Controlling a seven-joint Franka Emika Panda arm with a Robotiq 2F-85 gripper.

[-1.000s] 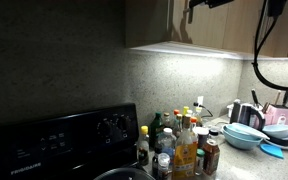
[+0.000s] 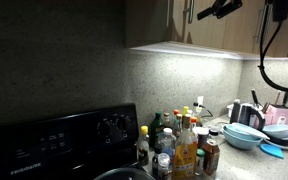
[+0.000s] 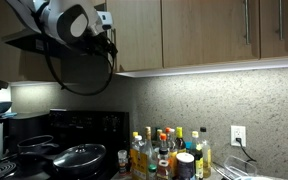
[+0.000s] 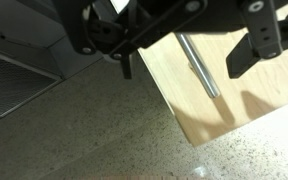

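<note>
A wooden cabinet door (image 4: 209,105) with a slim metal bar handle (image 4: 198,66) fills the right part of the wrist view. My gripper is open, one dark finger on each side of the handle, which lies in the gap and is not gripped. In exterior view 1 the handle (image 2: 190,11) hangs at the top of the upper cabinet, with dark gripper parts (image 2: 222,8) just right of it. Exterior view 2 shows the arm (image 3: 72,25) raised against the cabinet's left end; the fingertips are hard to make out there.
Several bottles (image 2: 185,150) crowd the counter below, beside the black stove (image 2: 59,148). Farther right are blue bowls (image 2: 242,135). A lidded pan (image 3: 79,157) sits on the stove. Open air lies between the cabinet and the bottles.
The dark gripper parts at the top of exterior view 1 have shifted slightly to the right, and more of the handle shows. Counter and stove items have stayed put.
</note>
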